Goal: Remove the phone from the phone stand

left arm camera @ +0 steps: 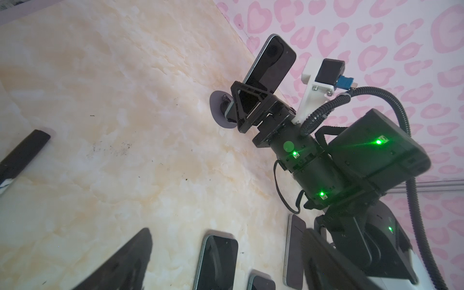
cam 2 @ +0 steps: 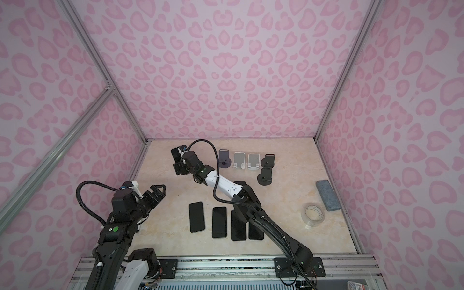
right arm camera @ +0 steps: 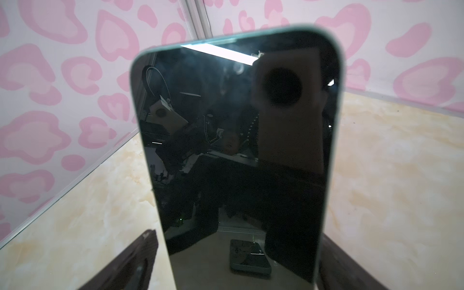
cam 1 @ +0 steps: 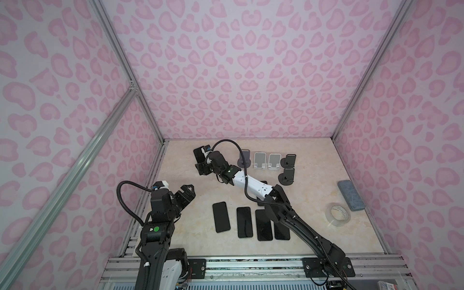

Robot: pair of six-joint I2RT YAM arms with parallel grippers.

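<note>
At the far left of the table a dark phone leans upright on a stand with a round grey base. Its glossy black screen fills the middle of the right wrist view. My right gripper is at the phone's lower part, one finger on each side. A gap shows between the left finger and the phone's edge; the right finger is close against or overlapping the other edge, contact cannot be told. My left gripper stands open and empty above the left side of the table.
Several phones lie flat at the front, one of them a black phone. Empty stands line the back, including a white stand. A tape roll and a grey-blue cloth lie right. My right arm crosses the middle.
</note>
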